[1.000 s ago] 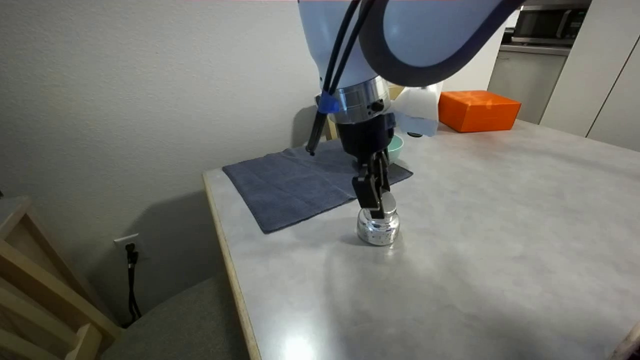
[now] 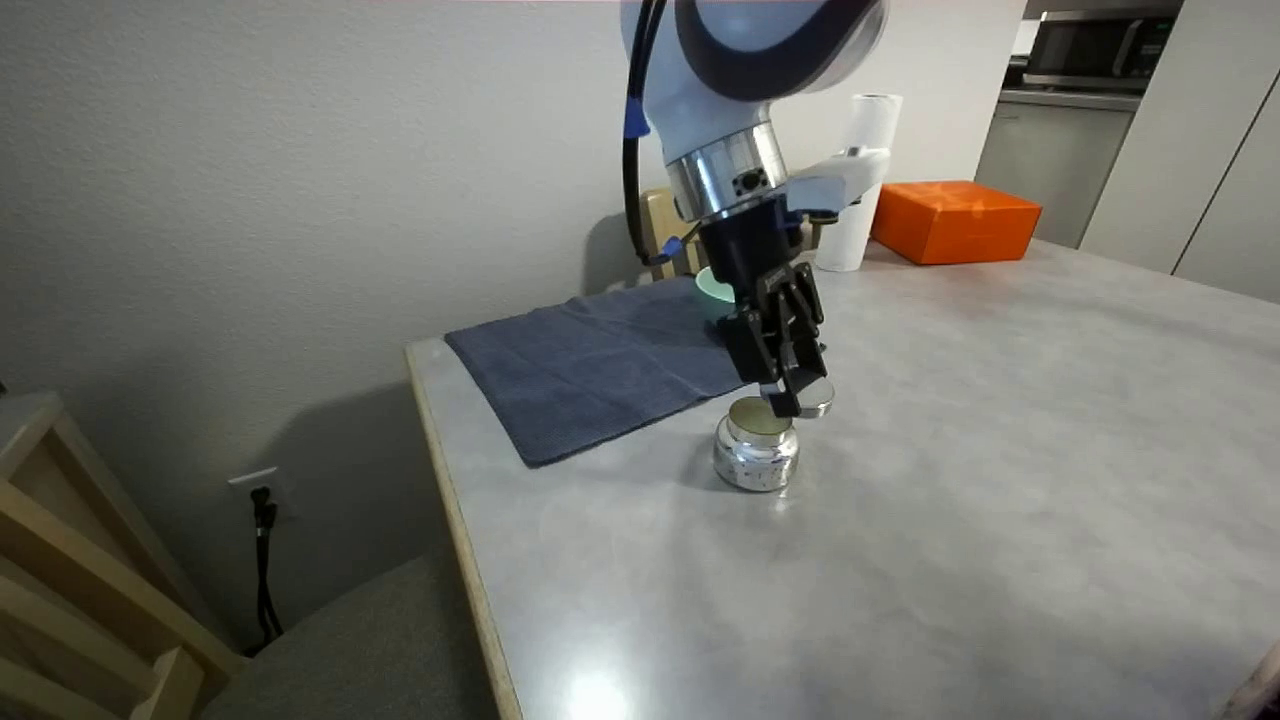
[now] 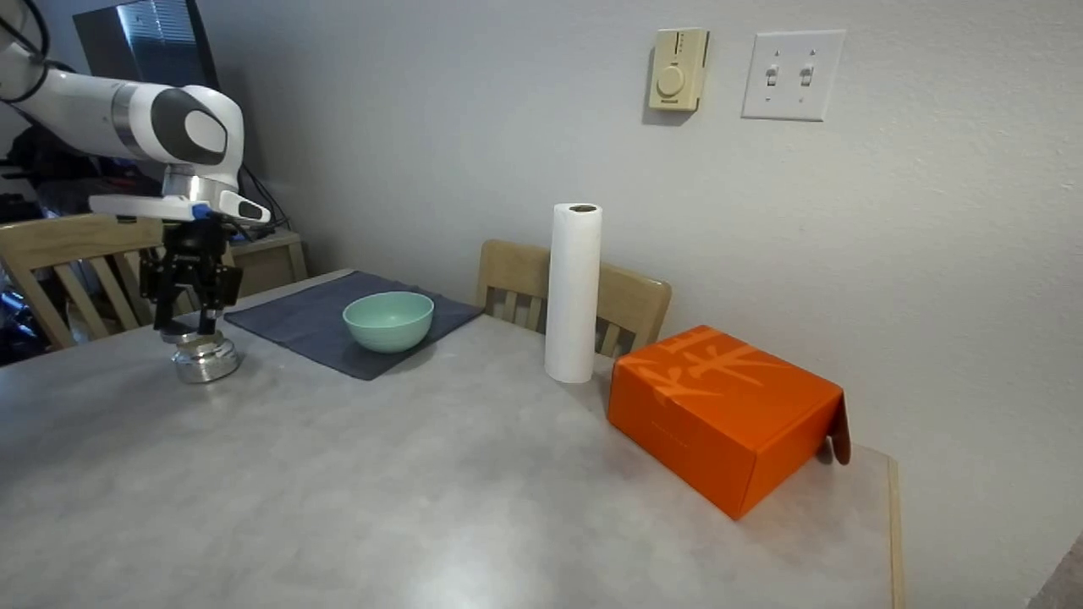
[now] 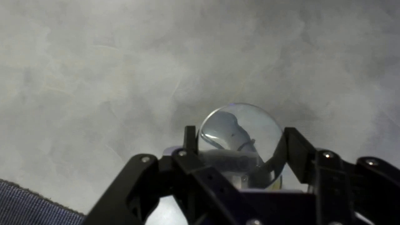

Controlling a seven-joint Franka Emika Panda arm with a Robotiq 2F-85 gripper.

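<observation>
My gripper is shut on a round silver lid [image 4: 240,127], one finger on either side of its edge, its shiny top mirroring the arm. In exterior view 1 the lid [image 2: 816,398] is tilted a little and held above the table. Just left of it and lower stands the silver jar [image 2: 756,454], upright, its round mouth uncovered. From exterior view 2 the same jar [image 3: 206,359] sits close under the gripper [image 3: 186,326]. The wrist view shows a wide stretch of grey table around the lid, with a corner of the cloth at lower left.
A dark blue cloth [image 2: 576,372] lies behind the jar, with a green bowl [image 3: 388,320] on it. Farther off stand a paper towel roll [image 3: 574,294] and an orange box [image 3: 726,411]. The table's front and middle are clear.
The lid sat on the jar before; now it is off and raised, carried to the right and back with my gripper. The jar has stayed where it was.
</observation>
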